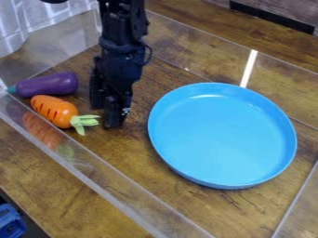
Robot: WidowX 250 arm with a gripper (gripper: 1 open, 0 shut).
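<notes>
My black gripper (110, 104) reaches down from the top to the wooden surface at the left of centre. It is beside an orange toy carrot (52, 111) with pale green leaves and a purple eggplant (47, 84), both to its left. The dark fingers are too unclear to tell whether they are open or shut.
A large blue round plate (222, 135) fills the right of the surface. Clear walls run along the left and right edges. A blue object (7, 222) shows at the bottom left corner. The wood at the back right and the front is bare.
</notes>
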